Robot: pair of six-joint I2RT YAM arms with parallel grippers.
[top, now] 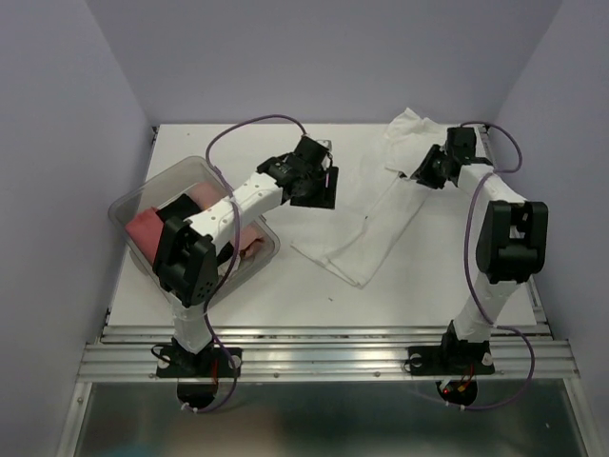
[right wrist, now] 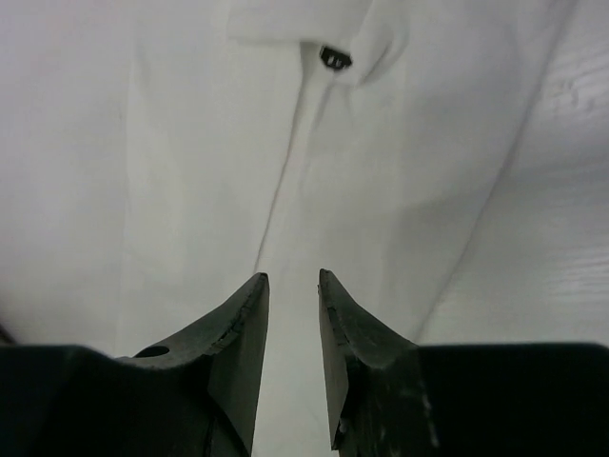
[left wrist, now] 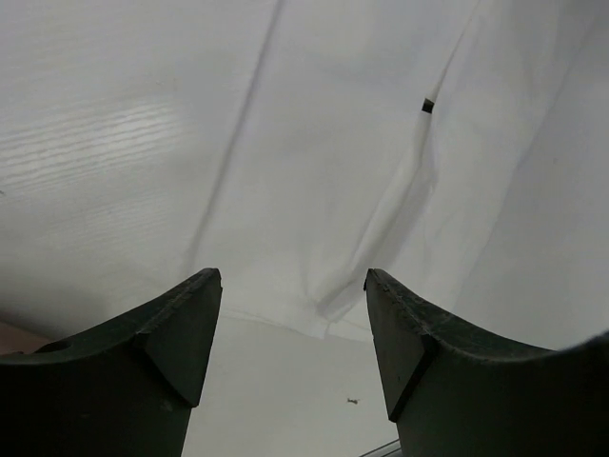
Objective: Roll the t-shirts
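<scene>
A white t-shirt (top: 354,255) lies slantwise on the white table, its lower end near the table's middle and its crumpled top end (top: 411,122) at the back edge. In the left wrist view, a fold line runs down the shirt (left wrist: 400,209) with a small black tag on it. My left gripper (top: 325,204) stands open beside the shirt's left side, nothing between its fingers. Over the shirt's upper right part is my right gripper (top: 424,181). Its fingers (right wrist: 249,309) are partly apart above the cloth (right wrist: 352,228), with no cloth seen between them.
A clear plastic bin (top: 143,195) with red, black and pinkish folded cloths stands at the left, under my left arm. The front middle and right of the table are bare. Grey walls enclose the back and sides.
</scene>
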